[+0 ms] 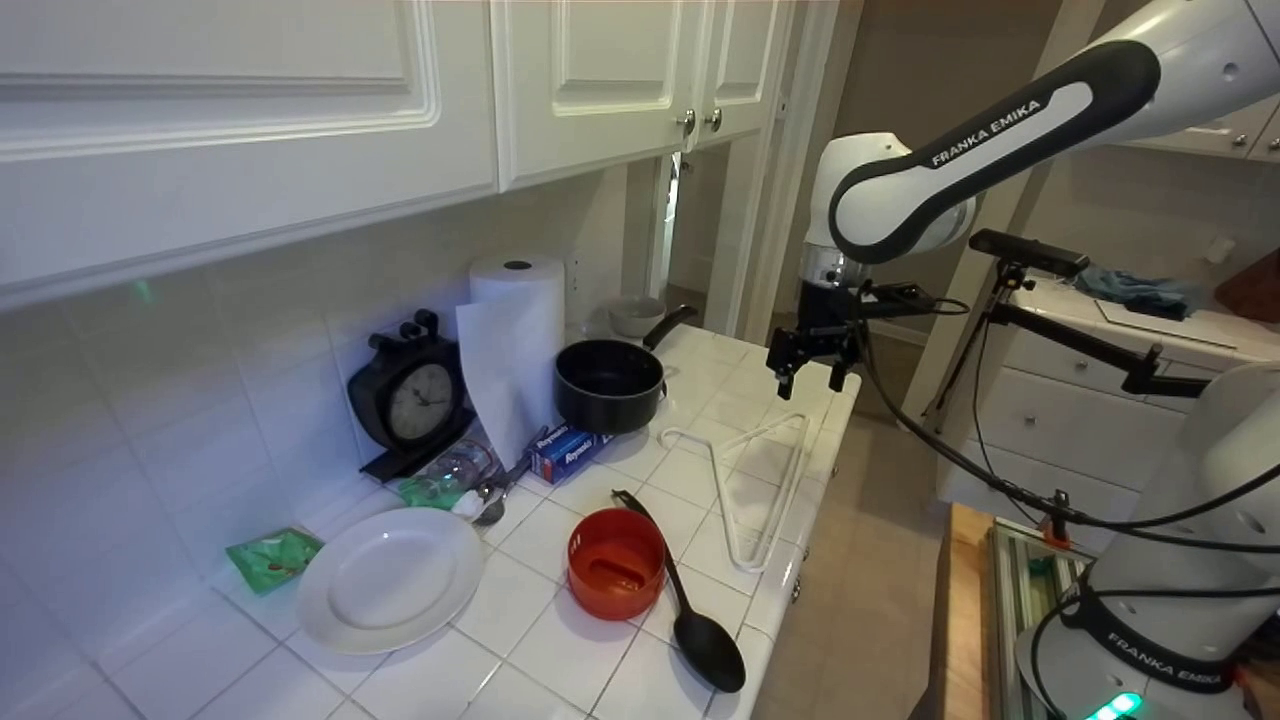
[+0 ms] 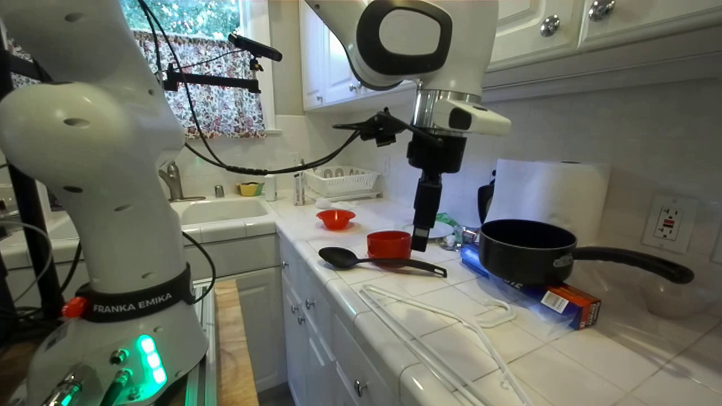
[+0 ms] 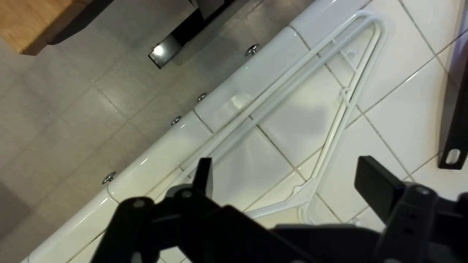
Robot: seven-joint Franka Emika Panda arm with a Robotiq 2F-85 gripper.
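White plastic hangers [image 1: 786, 498] lie on the tiled counter along its front edge; in the wrist view the hangers [image 3: 280, 94] appear stacked, their hook end partly hidden behind my gripper's body. Above them my gripper [image 1: 812, 386] is open and points down, clear of the counter. Nothing sits between the fingers in the wrist view. From the other side the gripper [image 2: 420, 242] shows edge-on, so its opening is hidden there.
A black pot [image 1: 608, 386] rests by a blue foil box [image 1: 569, 452] and paper towels [image 1: 518, 348]. Farther along are a red bowl [image 1: 615, 564], a black spoon [image 1: 708, 648] and a white plate [image 1: 390, 581]. Bare tiles surround the hangers.
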